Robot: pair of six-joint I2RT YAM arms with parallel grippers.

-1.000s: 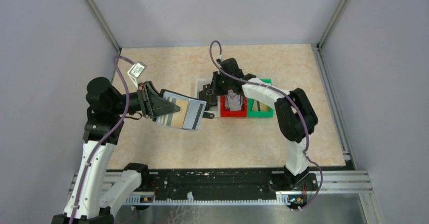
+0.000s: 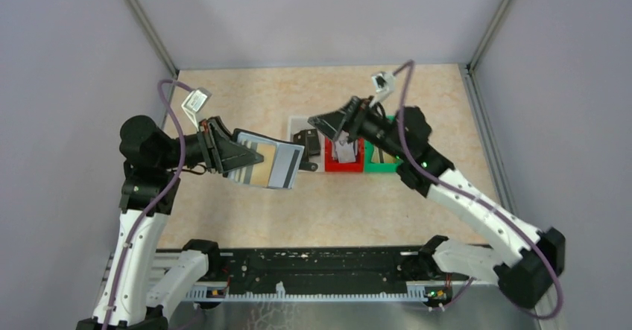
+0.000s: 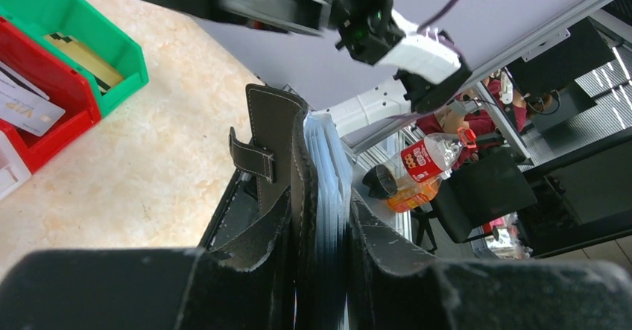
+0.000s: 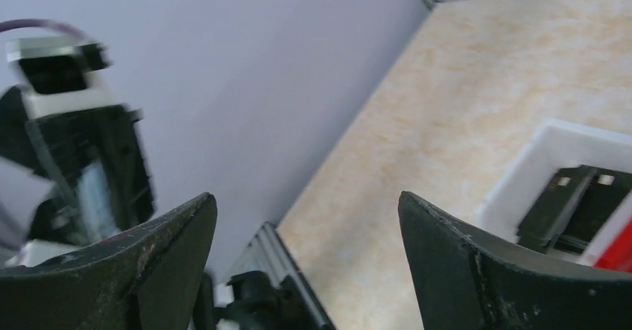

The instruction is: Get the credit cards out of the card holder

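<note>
My left gripper (image 2: 235,151) is shut on a dark leather card holder (image 2: 266,165), held nearly flat in the air left of the bins; pale cards with striped faces show in it in the top view, and their bluish edges (image 3: 326,181) line up inside the stitched cover in the left wrist view. My right gripper (image 2: 332,118) hangs above the bins, blurred, its fingers (image 4: 477,278) wide apart with nothing between them.
Three bins stand on the table: a white one (image 4: 514,166) with dark items, a red one (image 2: 344,166) with cards, a green one (image 2: 384,167) with yellowish items. The table around them is clear.
The right arm has lifted and swung, its wrist and elbow now higher and further right, blurred by motion. The left gripper and card holder have shifted very slightly.
</note>
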